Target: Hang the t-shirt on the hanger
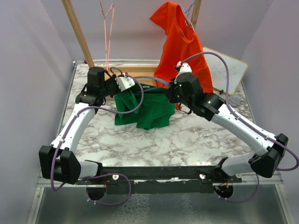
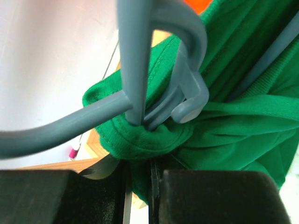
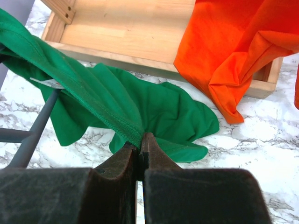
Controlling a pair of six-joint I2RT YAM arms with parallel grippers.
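Note:
The green t shirt [image 1: 145, 112] hangs stretched between my grippers over the table. A grey-blue hanger [image 2: 135, 60] runs through its upper part, its hook reaching out at the left in the left wrist view. My left gripper is shut on the shirt just below the hanger's neck. My right gripper is shut at the other end, where a strip of green cloth [image 3: 112, 116] runs down to its fingertips. The shirt's lower folds spread below, over or on the marble surface.
An orange shirt [image 1: 180, 46] hangs on a hanger at the back right. A pink hanger [image 1: 107, 32] hangs at the back left, above a wooden box [image 3: 121, 28]. A whiteboard [image 1: 224, 70] and the walls bound the space.

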